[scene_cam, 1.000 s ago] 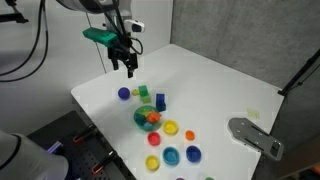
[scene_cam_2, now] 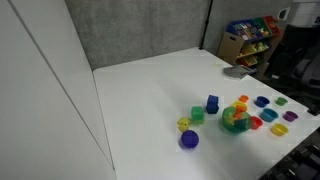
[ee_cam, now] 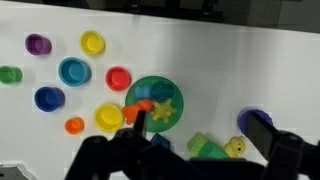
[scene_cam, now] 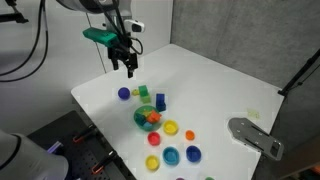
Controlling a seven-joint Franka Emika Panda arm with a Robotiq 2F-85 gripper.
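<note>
High above the left part of the white table, my gripper (scene_cam: pixel 123 70) points down, open and empty. The wrist view shows its dark fingers spread wide with a green block and a yellow figure between them. Below, a green bowl (ee_cam: pixel 171 88) holds an orange piece and a yellow star-shaped piece (ee_cam: pixel 163 109). Close to the bowl stand a blue block (scene_cam_2: pixel 212 104) and a green block (scene_cam_2: pixel 197 114). A small yellow figure (scene_cam_2: pixel 184 124) lies by the green block, and a purple round object (scene_cam_2: pixel 190 139) is farther out. None of these touches the gripper.
Several small coloured cups, among them a red cup (ee_cam: pixel 118 78) and a blue cup (ee_cam: pixel 49 99), are spread beyond the bowl. A grey metal tray (scene_cam: pixel 256 136) lies toward one side. Behind the table is a shelf of coloured bins (scene_cam_2: pixel 250 40). Much of the table is clear.
</note>
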